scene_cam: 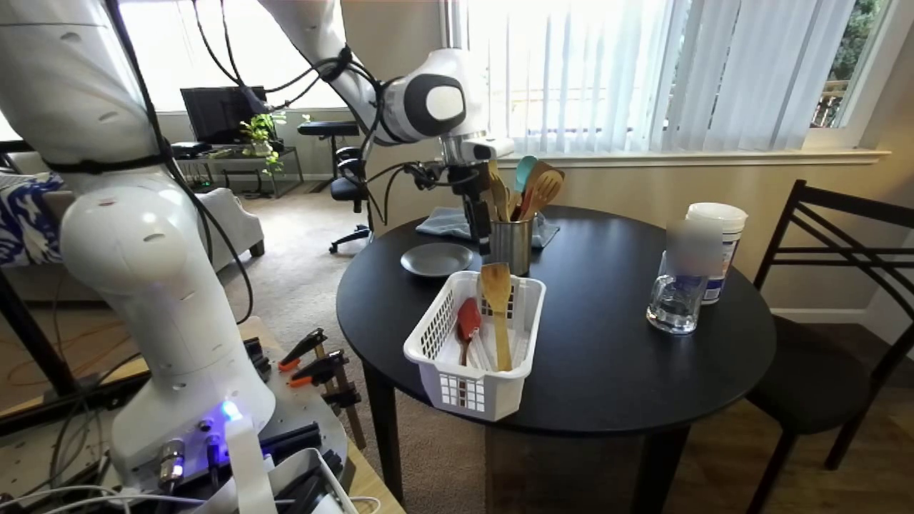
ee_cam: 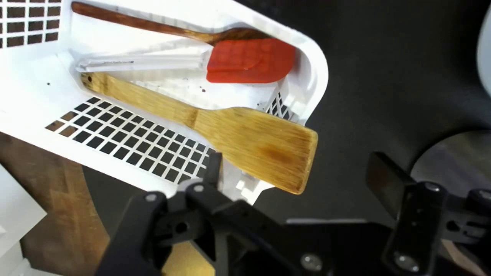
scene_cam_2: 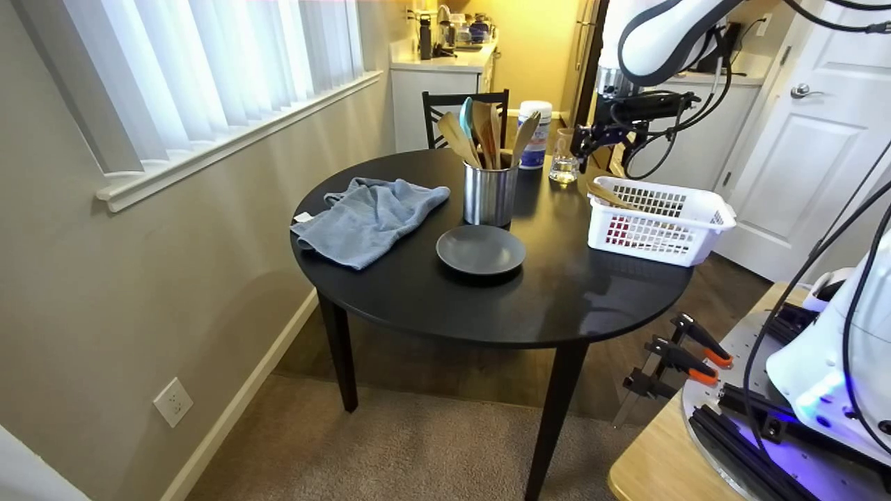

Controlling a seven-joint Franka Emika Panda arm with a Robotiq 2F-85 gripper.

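In the wrist view, my gripper is open with nothing held, its fingers far apart. The wooden spatula's (ee_cam: 257,138) blade shows in the gap between them, overhanging the end of the white basket (ee_cam: 317,73). A red-headed spatula (ee_cam: 251,59) with a clear handle lies in the basket, beside a dark wooden spoon (ee_cam: 147,25). Exterior view 1 has my gripper (scene_cam: 480,230) above the table, pointing down, in front of part of the utensils in the steel holder (scene_cam: 512,248). From the other side, the gripper (scene_cam_2: 582,158) appears above the basket's (scene_cam_2: 660,218) left end.
A grey plate (scene_cam: 436,260) lies left of the holder, and a blue cloth (scene_cam_2: 367,218) is spread behind. A glass mug (scene_cam: 674,304) and a white tub (scene_cam: 724,231) stand at the table's right. Bare tabletop (scene_cam: 591,317) lies between basket and mug.
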